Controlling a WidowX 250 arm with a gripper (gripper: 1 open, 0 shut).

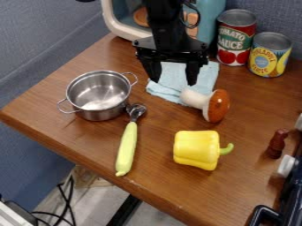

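My black gripper hangs at the top centre of the camera view, over a folded light blue cloth, with its two dark fingers apart at either side. Whether its tips touch the cloth I cannot tell. Just in front lie a white-stemmed mushroom with a brown cap, a steel pot to the left, a ladle and a pale corn cob. A yellow pepper is at lower middle.
A tomato can and a yellow can stand at the back right, beside a blue toy kitchen piece. A pepper mill and dark appliance line the right edge. The wooden table ends at the left.
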